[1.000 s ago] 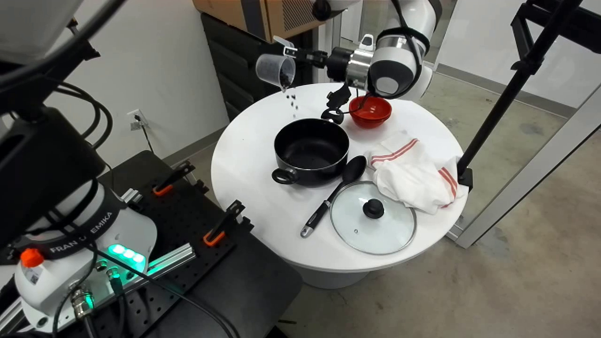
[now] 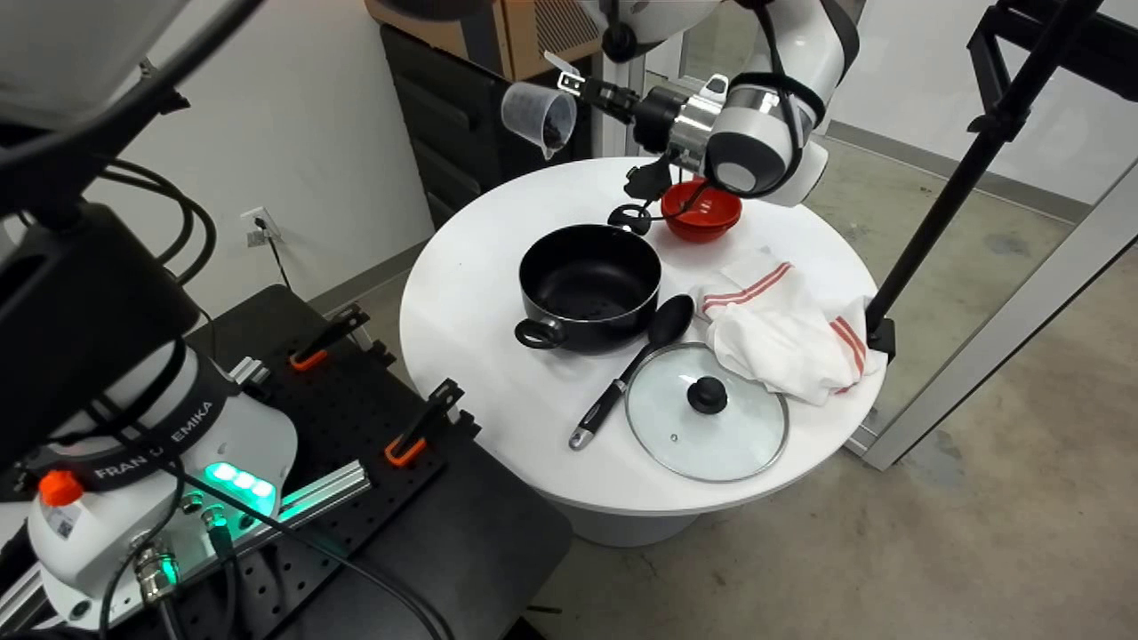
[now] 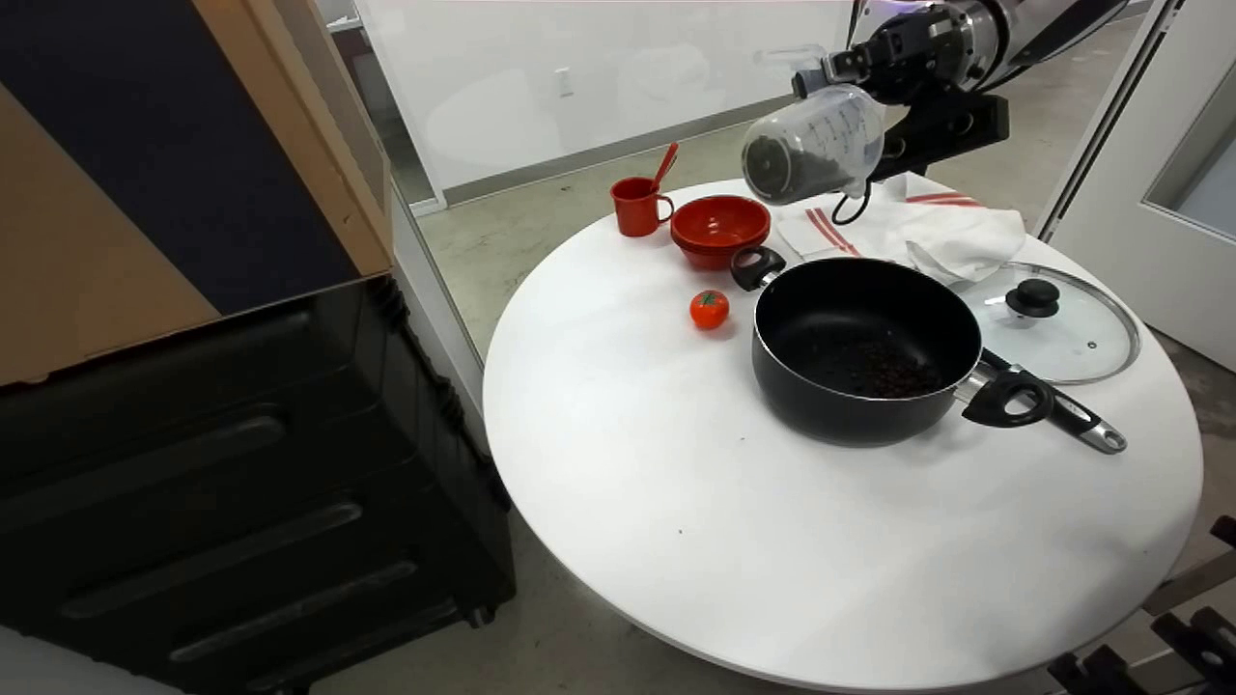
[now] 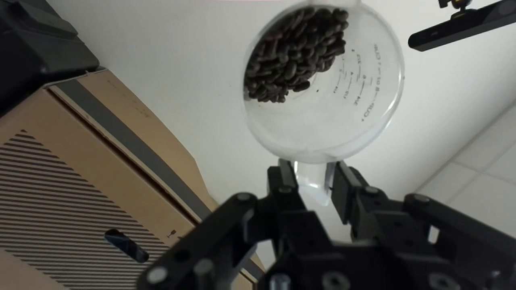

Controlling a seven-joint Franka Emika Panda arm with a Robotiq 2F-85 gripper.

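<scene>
A clear measuring cup is held tilted in the air above the far side of the round table, with my gripper shut on its handle. Dark beans lie heaped against one side inside the cup in the wrist view. Both fingers pinch the clear handle just below the cup's rim. Under and to one side of the cup stands the black pot, uncovered. Some dark beans lie on the pot's bottom in exterior view 2.
A glass lid, a black spoon and a striped towel lie beside the pot. Red bowls, a red mug and a tomato stand behind. The table's near left is bare in exterior view 2.
A second ago beans were falling from the cup's lip toward the pot; none are falling now. The cup and gripper have shifted slightly right and up in exterior view 1.
</scene>
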